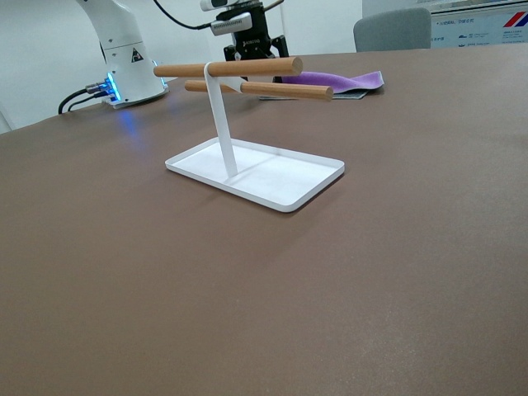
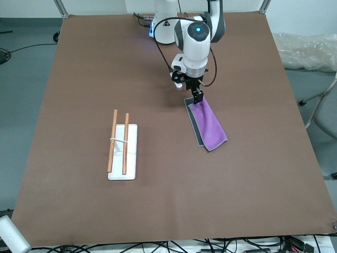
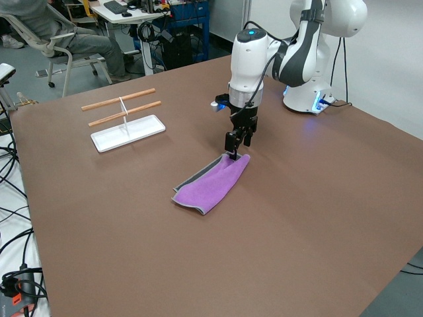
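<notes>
A purple cloth with grey underside (image 2: pixel 208 124) lies on the brown table, right of centre in the left view. The black gripper (image 2: pixel 197 98) (image 3: pixel 232 156) is down at the cloth's upper end, touching or just above it; whether its fingers are open or shut does not show clearly. A white stand with two wooden bars (image 2: pixel 129 161) (image 3: pixel 132 131) stands apart from the cloth, left of it in the left view, and large in the foreground of the top view.
The brown table (image 2: pixel 168 205) is otherwise clear. Cables run along the table's edge nearest the left camera. A grey chair (image 2: pixel 326 110) stands beside the table.
</notes>
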